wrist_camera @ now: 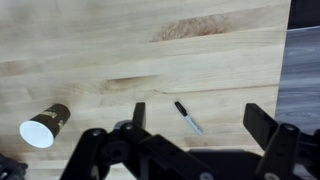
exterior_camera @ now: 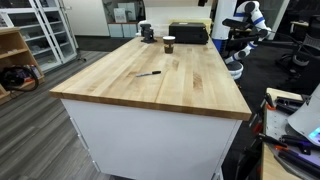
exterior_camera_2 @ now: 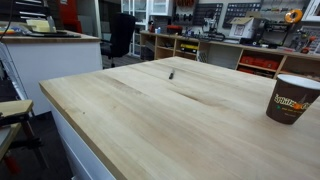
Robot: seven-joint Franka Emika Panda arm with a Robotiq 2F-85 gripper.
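A dark marker with a pale barrel (wrist_camera: 188, 117) lies on the light wood tabletop (wrist_camera: 130, 65), below the middle of the wrist view. My gripper is open above the table, its two black fingers wide apart and empty. From overhead the marker appears in the gap between them, though it rests down on the wood. A brown paper cup (wrist_camera: 45, 125) shows at the lower left of the wrist view, away from the fingers. Exterior view 1 has the marker (exterior_camera: 148, 74) on the left half of the table and the upright cup (exterior_camera: 168, 44) farther back.
At the table's far end stand a black tray-like object (exterior_camera: 190, 33) and a small dark object (exterior_camera: 148, 33). The wood around the marker is clear. A white-and-blue arm (exterior_camera: 256, 20) stands beyond the right side. Workbenches with tools (exterior_camera_2: 240, 40) line the background.
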